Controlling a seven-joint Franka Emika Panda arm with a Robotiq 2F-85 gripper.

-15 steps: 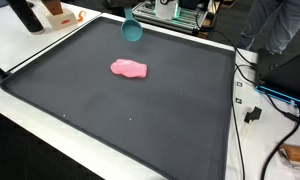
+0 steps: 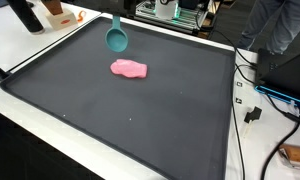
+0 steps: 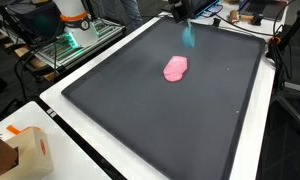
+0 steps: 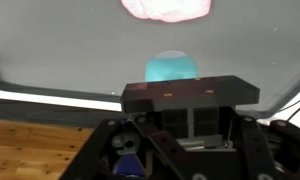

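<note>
A teal spoon-like utensil point(image 2: 116, 39) with a round end hangs over the far part of the dark grey board, its round end lowest. My gripper is shut on it; the held part is hidden behind the dark fingers in the wrist view. In exterior view 2, the teal utensil point(image 3: 188, 37) hangs below the gripper, near the board's far edge. A crumpled pink cloth point(image 2: 129, 68) lies on the board, a short way from the utensil and apart from it. The wrist view catches part of this pink cloth point(image 4: 168, 8) at its top edge.
The dark grey board point(image 2: 140, 115) has a dark border and is otherwise bare, with wide free room in its middle and near part. A cream box point(image 2: 60, 18) with an orange logo stands on the white surface past the board's far left corner.
The teal utensil has moved left and a little nearer to the camera in exterior view 1, now closer to the pink cloth. The cloth has stayed put.
</note>
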